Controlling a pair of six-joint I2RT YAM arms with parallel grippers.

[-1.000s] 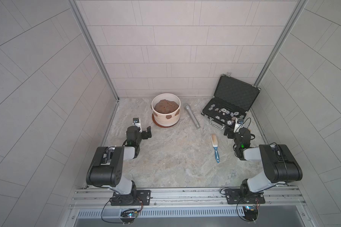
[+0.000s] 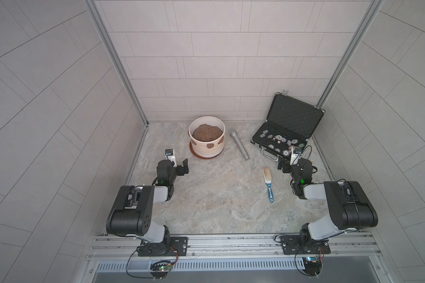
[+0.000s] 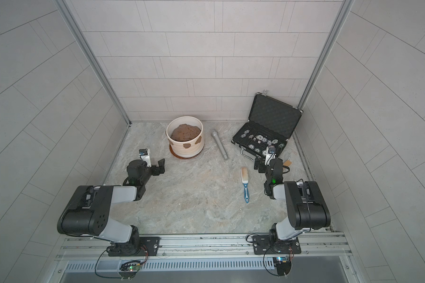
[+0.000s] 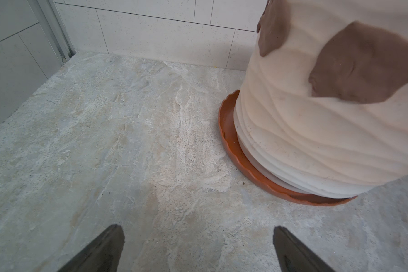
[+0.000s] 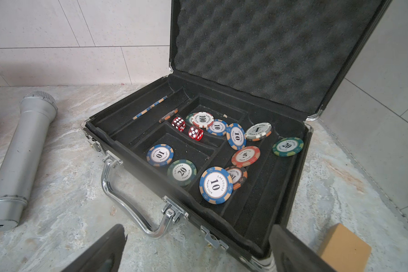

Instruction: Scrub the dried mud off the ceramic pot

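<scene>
The cream ceramic pot point(image 2: 212, 151) holds brown soil and stands upright on a terracotta saucer point(image 4: 240, 154) at the back, left of the middle. Brown patches of mud point(image 4: 365, 63) cling to its outer wall in the left wrist view. A brush point(image 2: 267, 181) with a blue-and-white handle lies on the table right of centre, bristle end toward the back. My left gripper is open and empty, in front and left of the pot. Open and empty too, my right gripper is in front of the black case, to the right of the brush.
An open black case point(image 5: 240, 217) with poker chips and dice stands at the back right. A grey microphone point(image 2: 240, 143) lies between pot and case. In the right wrist view a small tan block point(image 5: 346, 249) sits beside the case. The front middle of the table is clear.
Both arms have shifted very slightly, the left gripper toward the table's front and the right one to the left. Pot, brush and other objects have stayed where they were.
</scene>
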